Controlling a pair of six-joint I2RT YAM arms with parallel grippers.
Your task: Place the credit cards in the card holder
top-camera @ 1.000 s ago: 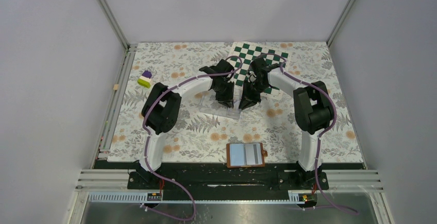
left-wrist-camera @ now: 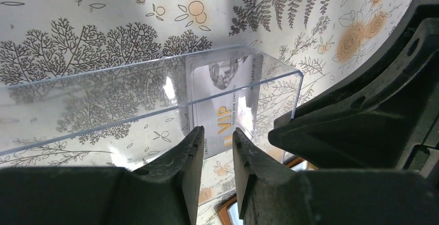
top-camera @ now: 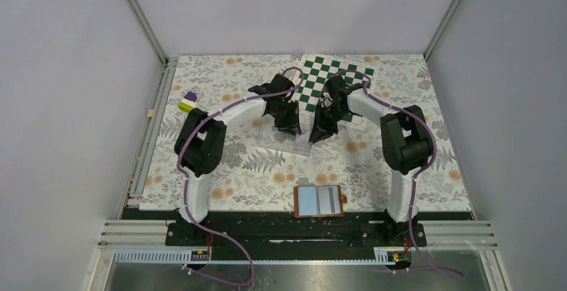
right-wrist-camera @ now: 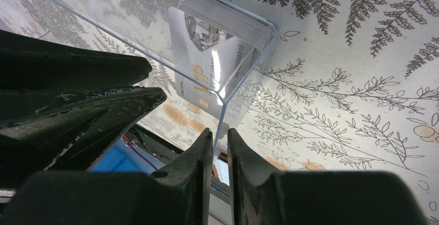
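The clear card holder [top-camera: 274,140] lies mid-table, a long see-through box. Through its wall, a pale card marked VIP shows at one end; the right wrist view shows this card [right-wrist-camera: 207,54] too. My left gripper is part open over the holder, with nothing between its fingertips. At the holder's card end, my right gripper has its fingers parted around the thin clear end edge; a narrow gap shows. How many cards are stacked is hard to tell.
A checkered board [top-camera: 311,90] lies behind the arms. A brown-framed tray [top-camera: 319,215] sits at the front edge. A small yellow and purple block [top-camera: 188,104] is at the back left. The front of the tablecloth is clear except for the brown-framed tray.
My left gripper has shifted left along the holder, away from the right one. The right arm and the holder look unmoved.
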